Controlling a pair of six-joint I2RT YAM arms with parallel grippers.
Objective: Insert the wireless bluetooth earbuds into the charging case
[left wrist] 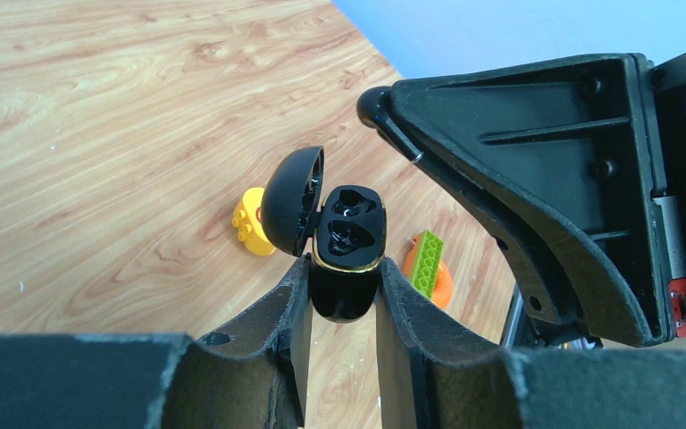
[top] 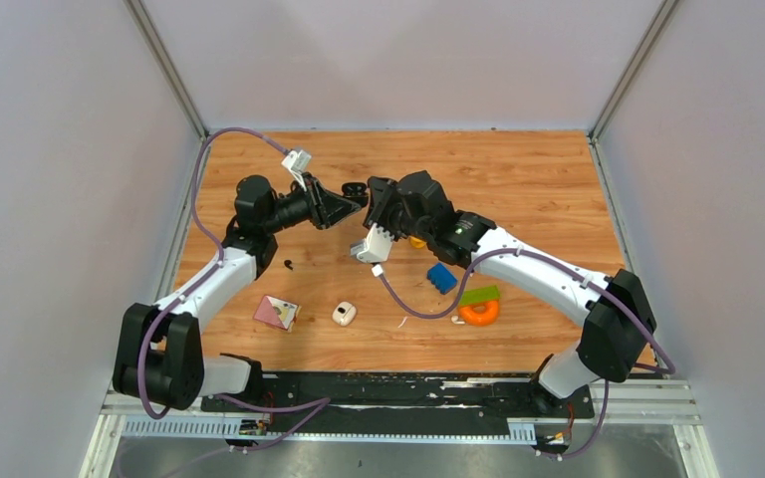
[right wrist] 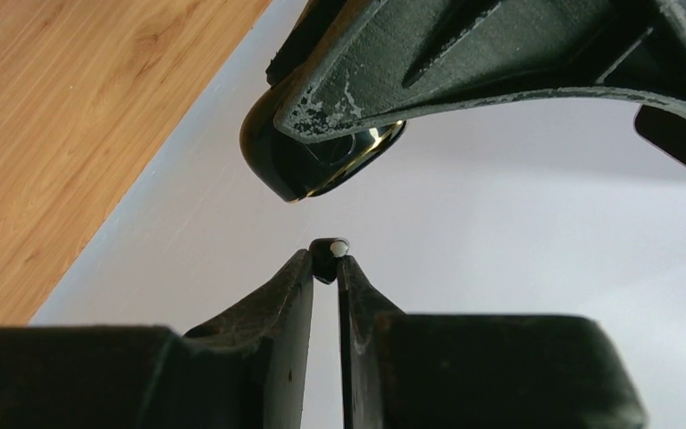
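My left gripper is shut on the black charging case [left wrist: 344, 234], lid raised, its two wells visible from above. My right gripper is shut on a small black earbud [right wrist: 325, 255]. In the left wrist view its tip with the earbud [left wrist: 377, 105] hangs above and right of the case, apart from it. In the right wrist view the case [right wrist: 277, 156] appears above the earbud, partly behind my left gripper's dark finger. In the top view the two grippers meet over the middle back of the table, the case [top: 354, 191] between them.
A small dark piece [top: 288, 264], a pink card [top: 275, 312] and a white case [top: 344, 314] lie on the left and front. A blue brick [top: 441, 279], green brick [top: 479, 295] and orange ring [top: 478, 315] lie right. The back table [top: 518, 164] is clear.
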